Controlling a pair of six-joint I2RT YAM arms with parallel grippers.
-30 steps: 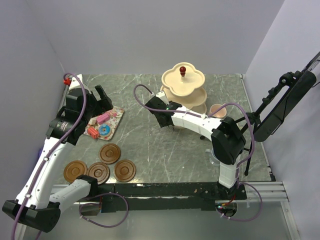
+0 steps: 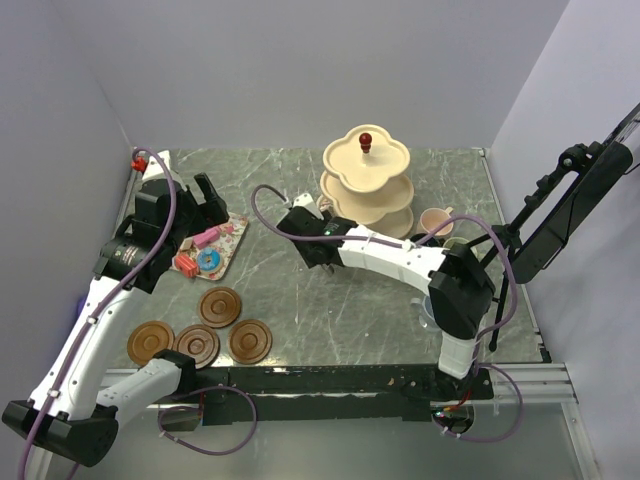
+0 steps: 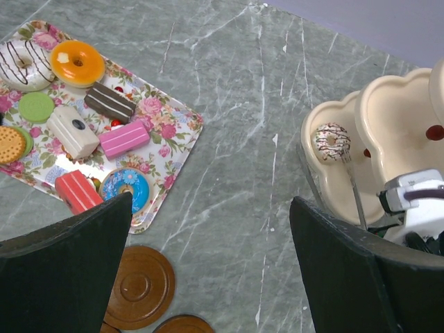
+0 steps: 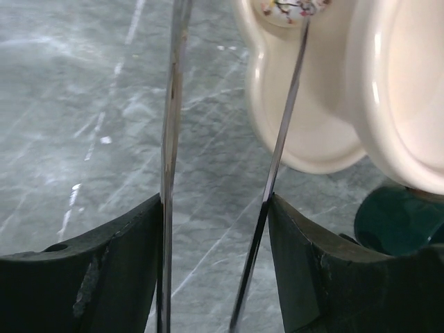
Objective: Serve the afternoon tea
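My right gripper is shut on metal tongs, whose tips reach toward a sprinkled donut on the lower tier of the cream stand; whether they grip it is unclear. My left gripper hangs open over the left side of the table, near the floral tray holding donuts, cakes and cookies.
Several wooden coasters lie at front left. A pink cup stands right of the stand, with a dark green cup beside it. The table's centre is clear.
My right gripper has moved slightly left and toward the front of the table. The left arm is still.
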